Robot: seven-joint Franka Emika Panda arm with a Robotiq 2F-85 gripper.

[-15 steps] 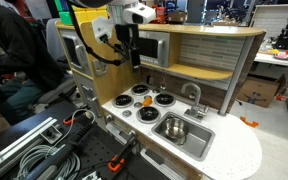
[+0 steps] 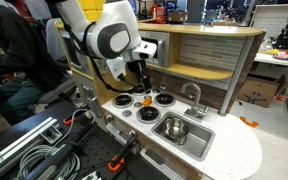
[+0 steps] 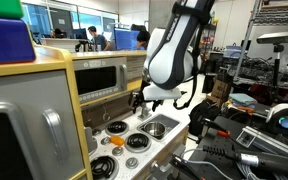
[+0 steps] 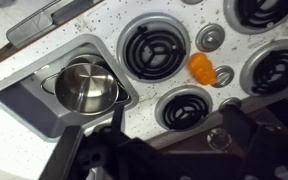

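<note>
My gripper is open, its dark fingers wide apart at the bottom of the wrist view with nothing between them. In exterior view 1 the gripper (image 2: 144, 80) hangs above the stove's back part. Below it, an orange object (image 4: 201, 68) lies among the black coil burners (image 4: 154, 47). A shiny metal pot (image 4: 86, 86) with side handles stands in the grey sink (image 4: 29, 98), clear of my fingers.
Back of the counter, a tall faucet (image 2: 195, 98) rises behind the sink, and a wooden shelf (image 2: 199, 72) and a microwave (image 3: 101, 89) stand close to the arm. Free white counter (image 2: 232, 150) lies right of the sink.
The arm has come down and forward over the stove, lowering the gripper. The orange object and the pot stay where they were.
</note>
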